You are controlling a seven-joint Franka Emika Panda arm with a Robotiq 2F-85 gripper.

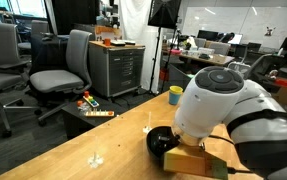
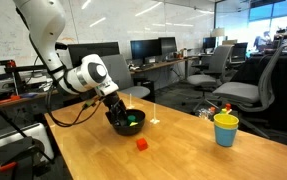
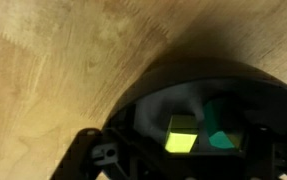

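Note:
A black bowl (image 2: 130, 127) stands on the wooden table. Inside it, the wrist view shows a yellow block (image 3: 182, 133) beside a green block (image 3: 219, 124). My gripper (image 2: 114, 116) reaches down into the bowl. Its dark fingers stand apart at the lower left and right of the wrist view, with the blocks in the space between them; their tips are hard to make out in the shadow. In exterior view 1 the arm covers part of the bowl (image 1: 159, 138) and hides the fingertips.
A red block (image 2: 141, 143) lies on the table outside the bowl. A yellow and blue bucket (image 2: 226, 131) stands at the table's far edge, with office chairs behind. Most of the tabletop (image 2: 183, 155) is bare.

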